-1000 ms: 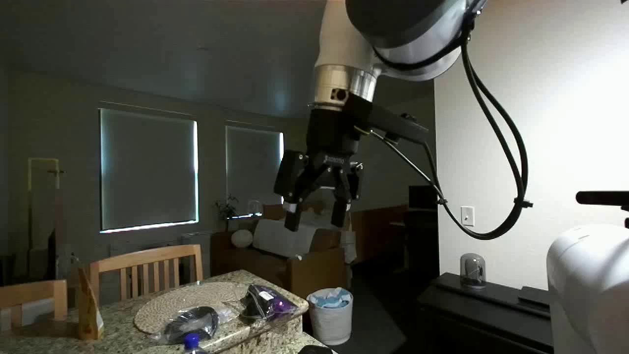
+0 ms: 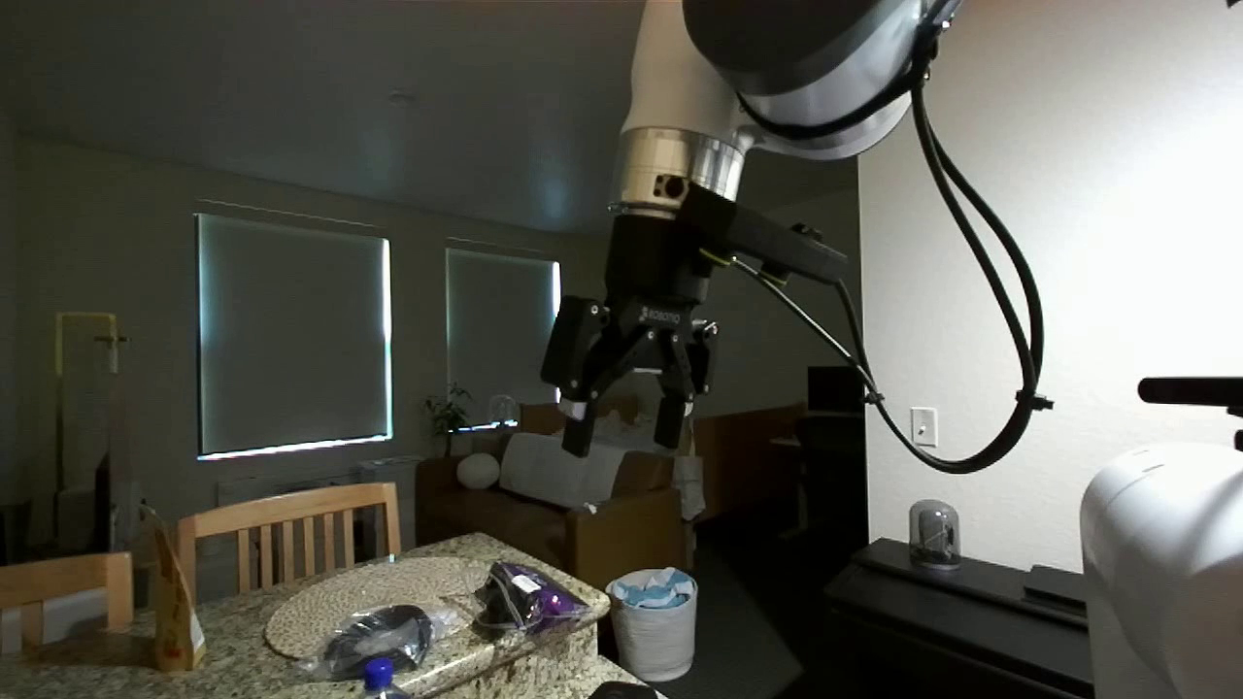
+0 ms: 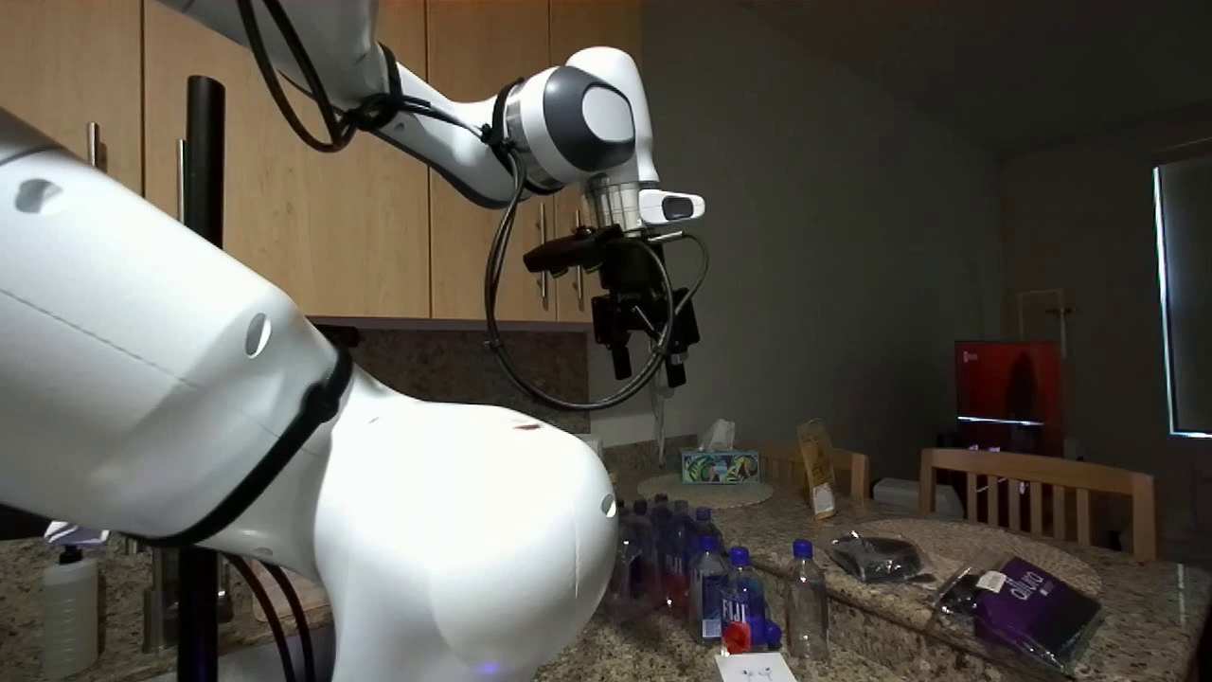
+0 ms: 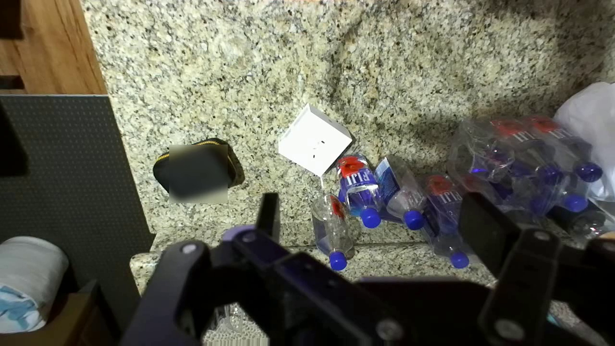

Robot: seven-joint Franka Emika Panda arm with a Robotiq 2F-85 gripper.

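Note:
My gripper (image 2: 624, 441) hangs open high above the granite counter, with nothing between its fingers. From the wrist view, a white box (image 4: 315, 140) with small dark marks on top lies on the counter ahead of the fingertips. Left of it rests a small black pouch (image 4: 199, 172) with yellow trim. Several clear bottles with blue caps, among them a Fiji bottle (image 4: 358, 185), stand to the right of the box. One clear bottle (image 4: 329, 224) is set a little apart, closer to the ledge. In exterior view 2 the gripper (image 3: 650, 373) is well above the bottles.
Purple packaging (image 3: 1028, 608) and a bagged black item (image 3: 875, 557) lie on the raised ledge near a woven mat (image 2: 297, 623). A tissue box (image 3: 721, 466) stands farther back. Open counter (image 4: 242, 52) lies beyond the white box.

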